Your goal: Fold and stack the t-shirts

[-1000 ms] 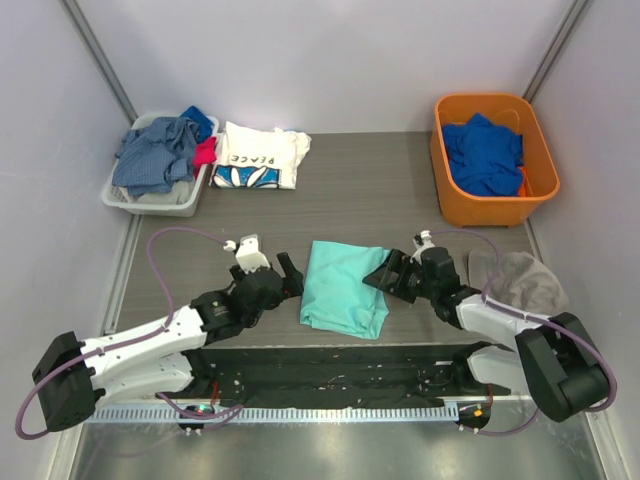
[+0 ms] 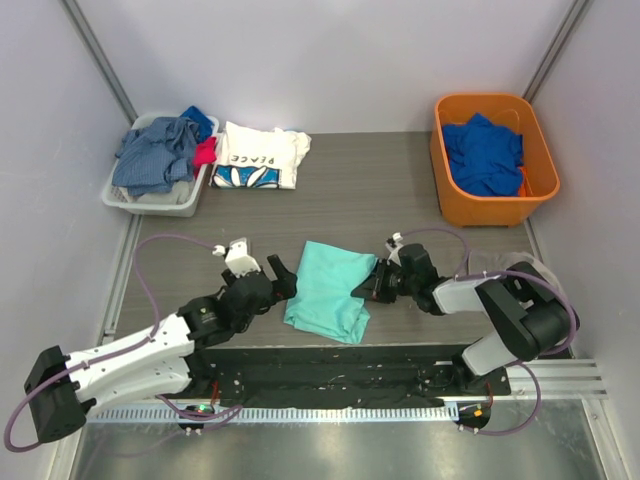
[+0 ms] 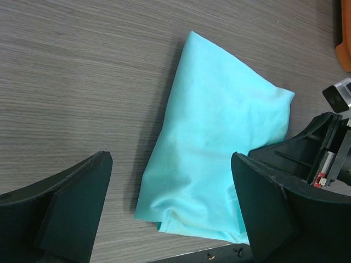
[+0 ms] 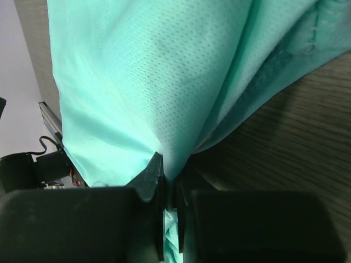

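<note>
A teal t-shirt (image 2: 325,290), folded into a compact bundle, lies near the table's front edge in the top view. My right gripper is shut on its right side, with bunched fabric pinched between the fingers. To the left of the shirt, my left gripper (image 2: 283,278) stands open and empty; its spread fingers (image 3: 77,208) frame the teal cloth from above in the left wrist view. A white t-shirt with blue print (image 2: 262,157) lies folded at the back, beside the white basket.
The white basket (image 2: 160,208) at back left is heaped with blue, red and grey clothes. An orange bin (image 2: 540,180) at back right holds blue cloth (image 2: 483,155). Behind my right arm lies a grey cloth (image 2: 490,240). The table between the white t-shirt and the orange bin is bare.
My right gripper has moved left, and the teal shirt has shifted left with it. The left gripper has drawn slightly left and stays open.
</note>
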